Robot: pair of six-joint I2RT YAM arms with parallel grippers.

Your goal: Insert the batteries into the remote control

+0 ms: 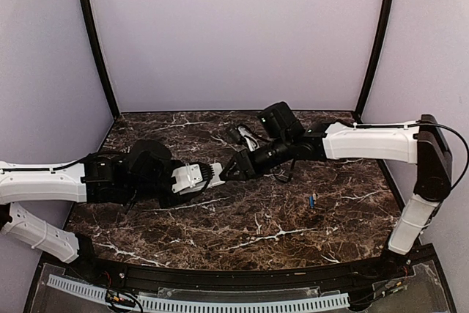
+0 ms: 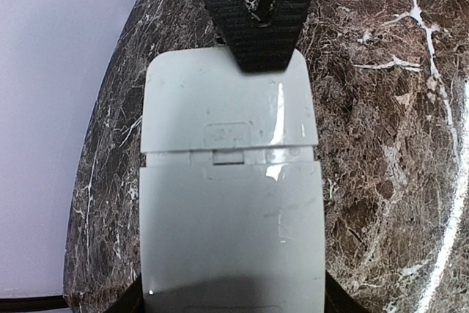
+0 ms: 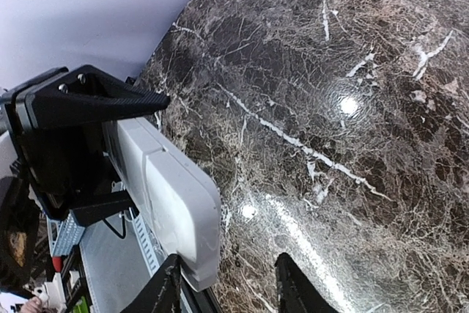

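My left gripper is shut on the white remote control, one finger along each side. A seam with a small latch notch runs across the remote's back. Above the seam lies a panel, in place; no batteries show inside. In the right wrist view the remote slants downward from the left gripper's fingers. My right gripper is open, its gap empty. One of its fingers is at the remote's free end, apparently touching. Small blue and orange items, probably the batteries, lie on the table's right side.
The dark marbled tabletop is clear around the batteries and in front of the arms. A metal rail runs along the front edge. Pale walls enclose the back and sides.
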